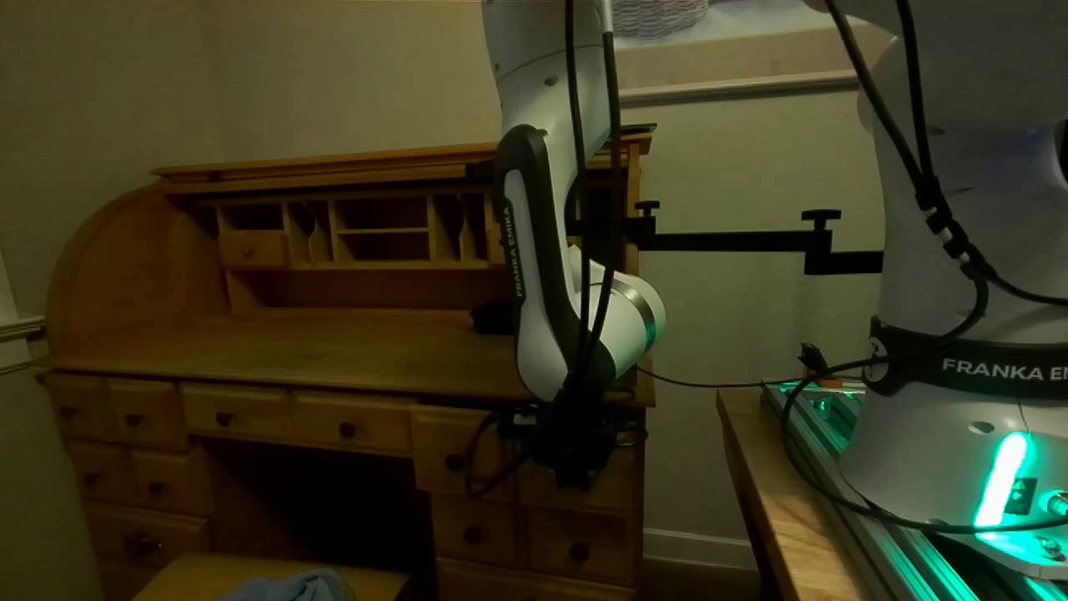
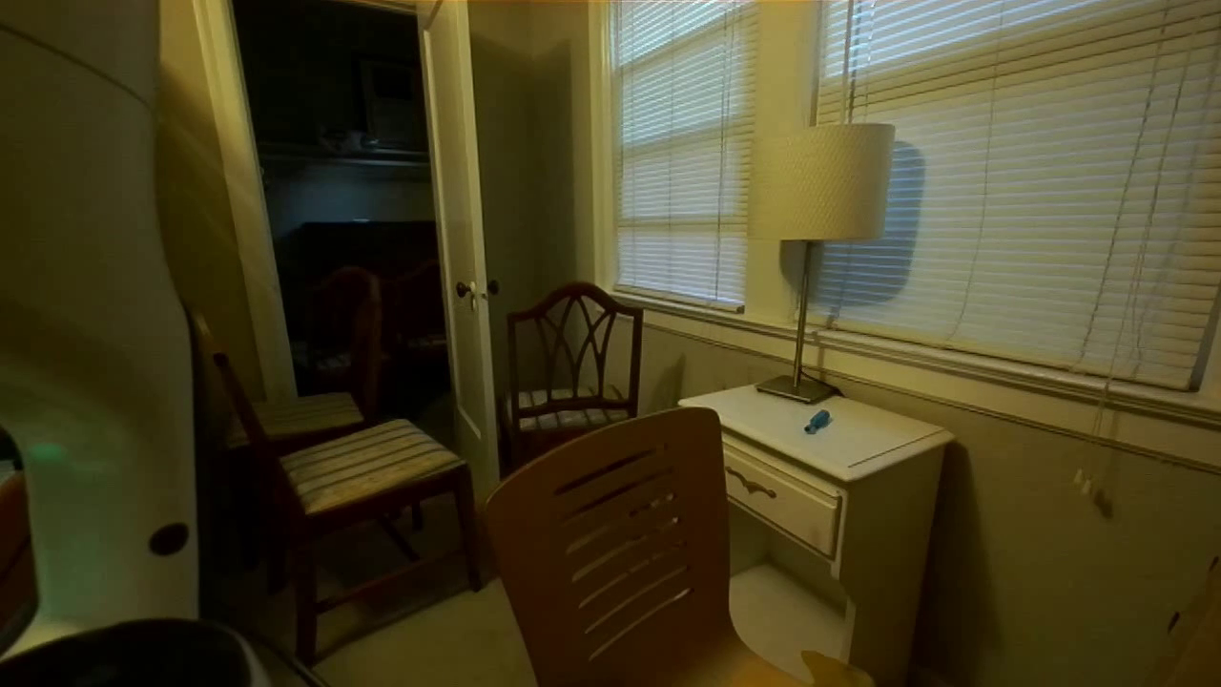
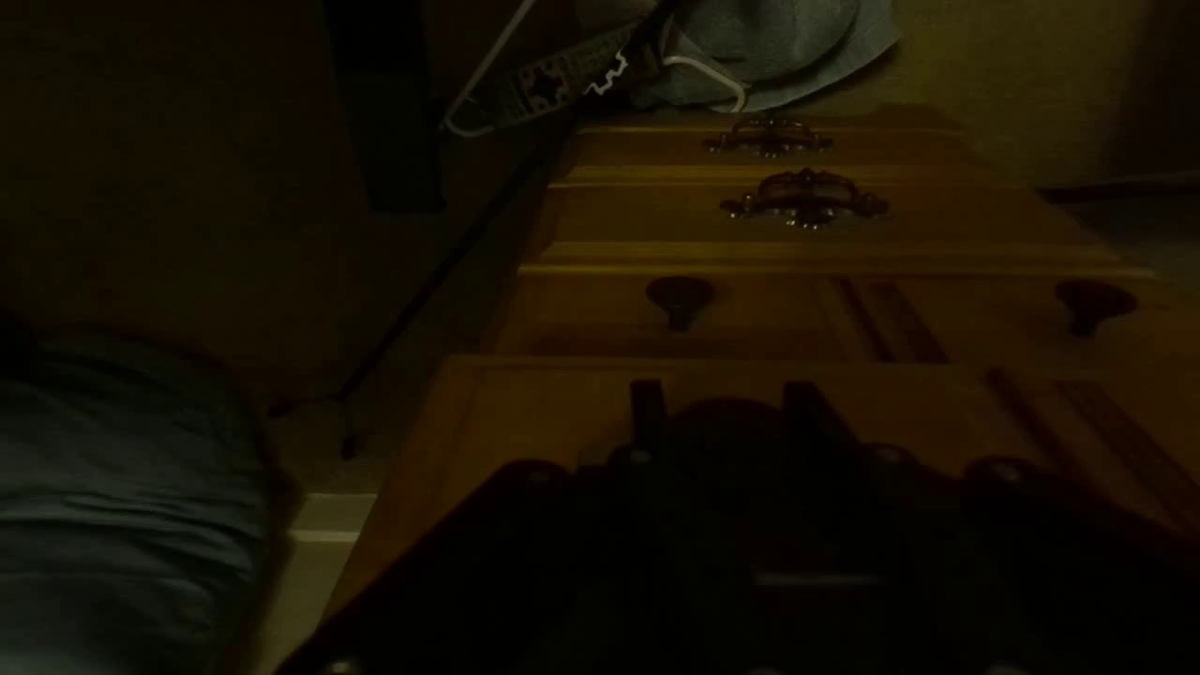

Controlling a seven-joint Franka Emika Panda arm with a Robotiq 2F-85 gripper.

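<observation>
Dark and low in front of the roll-top desk, my gripper hangs at the right part of the upper right drawer in exterior view 1. That drawer's front stands slightly proud of the one below. In the wrist view my gripper has its two dark fingers apart, with a dark rounded shape between them. It looks like a drawer knob, and the fingers appear shut on it. Poor light hides the exact contact. The drawer's left knob is free.
Lower drawer knobs and metal handles lie beyond the fingers in the wrist view. A seat with a grey cloth stands at the front. The desktop is mostly clear. Exterior view 2 shows a wooden chair.
</observation>
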